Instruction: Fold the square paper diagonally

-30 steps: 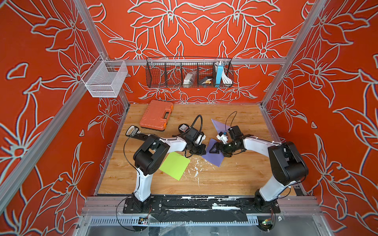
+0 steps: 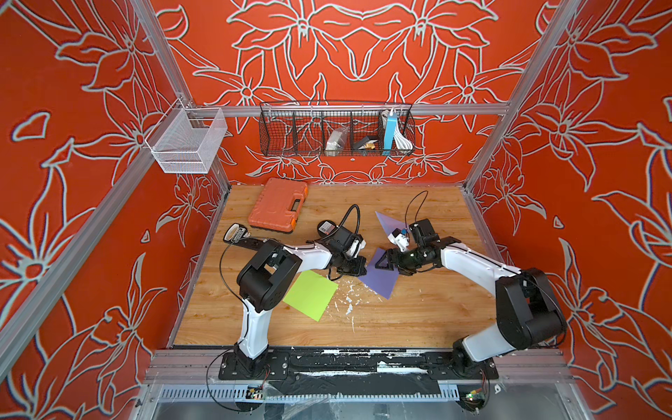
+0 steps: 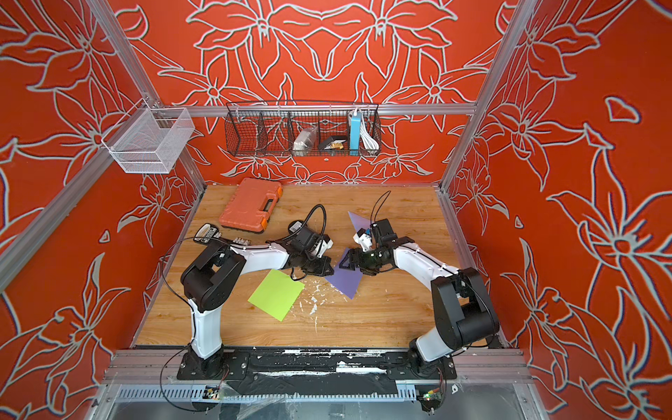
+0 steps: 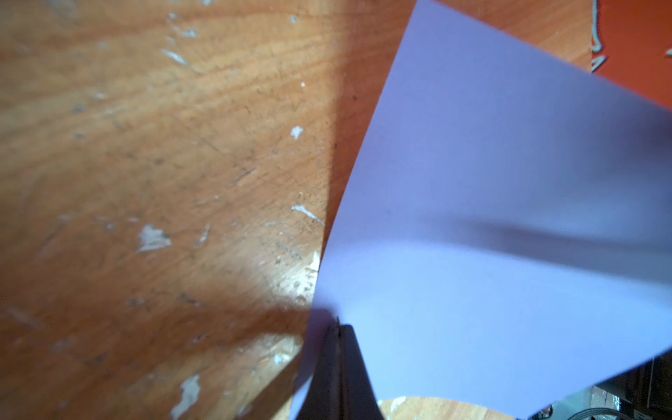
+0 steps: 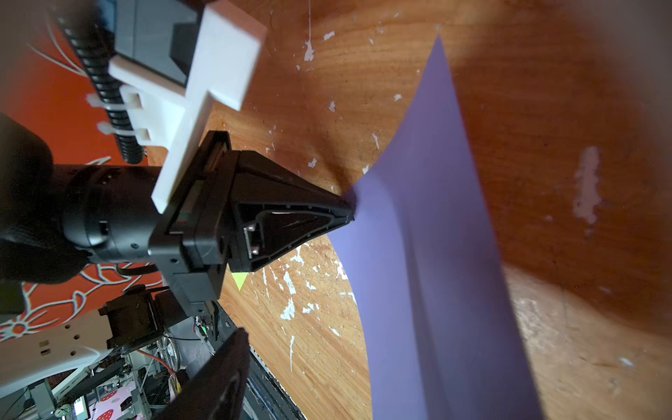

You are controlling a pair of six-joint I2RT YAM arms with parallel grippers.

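Observation:
A purple sheet (image 2: 381,283) lies between my two grippers, bent rather than flat. In the right wrist view the sheet (image 5: 448,231) narrows to a raised point at the top, with a soft bend along its length. My left gripper is shut, its tips against the sheet's edge; whether paper is pinched or only pressed, I cannot tell. From the left side, the left fingertips (image 5: 348,212) touch the paper. Spread above the sheet's right part is my right gripper (image 2: 389,268), with no paper clearly between its fingers.
A yellow-green sheet (image 2: 311,294) lies at the front left. Behind the right gripper is another purple piece of paper (image 2: 389,222). An orange case (image 2: 278,204) sits at the back left. Pale scraps dot the wood, and the front right is clear.
My right arm's elbow has swung outward to the right, and its gripper has shifted slightly. The sheet's near corner has moved a little. The left arm has stayed still.

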